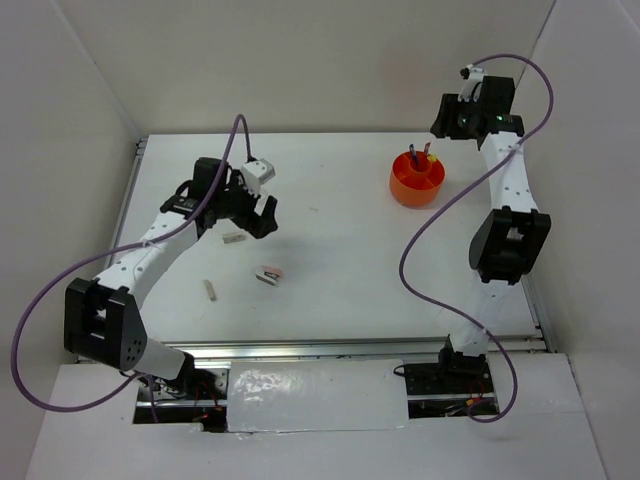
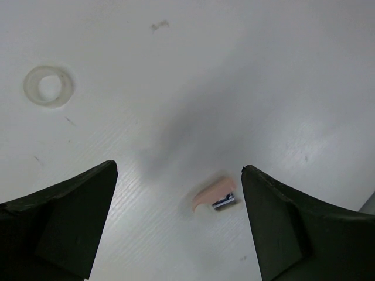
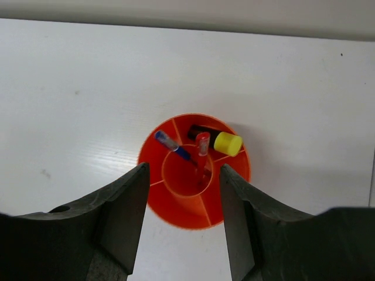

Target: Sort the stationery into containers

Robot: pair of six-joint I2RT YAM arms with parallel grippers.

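An orange divided container point(image 1: 410, 190) at the back right holds a blue marker point(image 3: 173, 145), a red one point(image 3: 203, 140) and a black-and-yellow item point(image 3: 228, 143). My right gripper is open above it, empty. My left gripper stands open over the left of the table. Below it lies a small pink-and-white item with a dark band point(image 2: 214, 193); a clear tape roll point(image 2: 36, 79) is off to one side. A short pale stick point(image 1: 210, 290) and a light block point(image 1: 233, 237) lie on the left in the top view.
The table point(image 1: 340, 280) is clear across the middle and front right. Walls border it at the back and sides. Purple cables arc over both arms.
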